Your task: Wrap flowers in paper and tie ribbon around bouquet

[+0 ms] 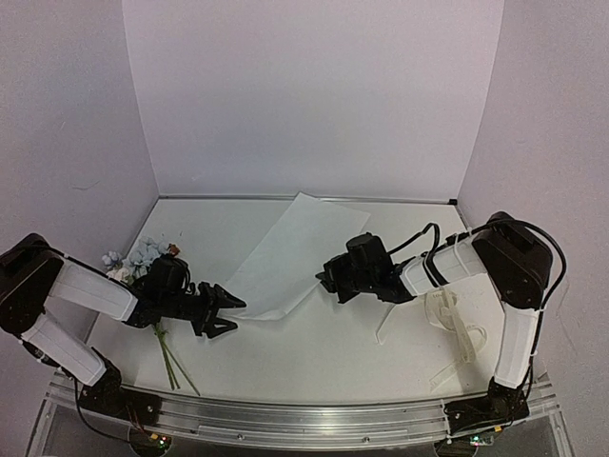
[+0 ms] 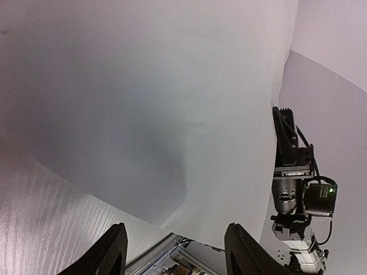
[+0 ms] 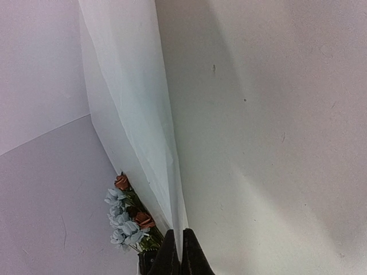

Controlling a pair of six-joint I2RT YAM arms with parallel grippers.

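A white sheet of paper (image 1: 295, 252) slants across the middle of the table, its right edge lifted. My right gripper is shut on that edge, the paper running down between its fingertips. At the sheet's lower left corner my left gripper (image 1: 228, 314) stands open; in the left wrist view its fingers (image 2: 112, 252) are wide apart, with the paper beyond them. The bouquet of fake flowers (image 1: 143, 255), blue with brownish roses, lies at the left, partly hidden under the left arm. Its green stems (image 1: 168, 357) point toward the front edge.
A cream ribbon (image 1: 461, 333) lies loosely looped on the right, below the right forearm. Walls enclose the back and sides, and a metal rail (image 1: 285, 419) runs along the front. The front middle of the table (image 1: 304, 367) is bare.
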